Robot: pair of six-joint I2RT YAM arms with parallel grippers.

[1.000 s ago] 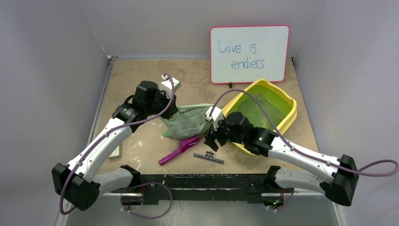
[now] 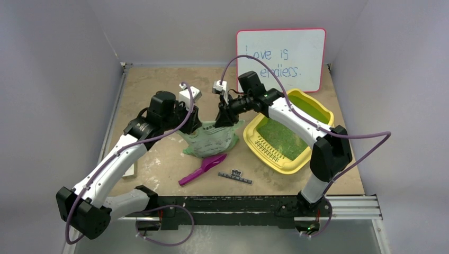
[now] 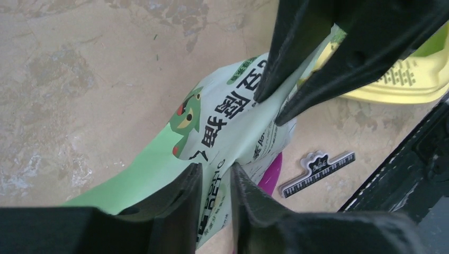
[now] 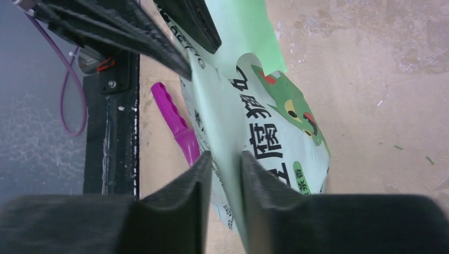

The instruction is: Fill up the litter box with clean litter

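Observation:
A pale green litter bag (image 2: 210, 142) stands mid-table, its top edge between both grippers. My left gripper (image 2: 192, 127) is at the bag's left end; in the left wrist view its fingers straddle the bag's edge. My right gripper (image 2: 224, 121) is at the right end, fingers around the edge in the right wrist view. Whether either grips firmly is unclear. A purple scoop (image 2: 196, 172) lies in front of the bag. The yellow litter box (image 2: 284, 167), with a green floor, sits at the right.
A black clip (image 2: 234, 178) lies near the front edge. A whiteboard (image 2: 296, 50) stands at the back, and a small white object (image 2: 128, 170) lies at the left. The back left of the table is clear.
My right gripper has moved from the front right, beside the clip, up and back to the bag's right end. The left arm has barely moved.

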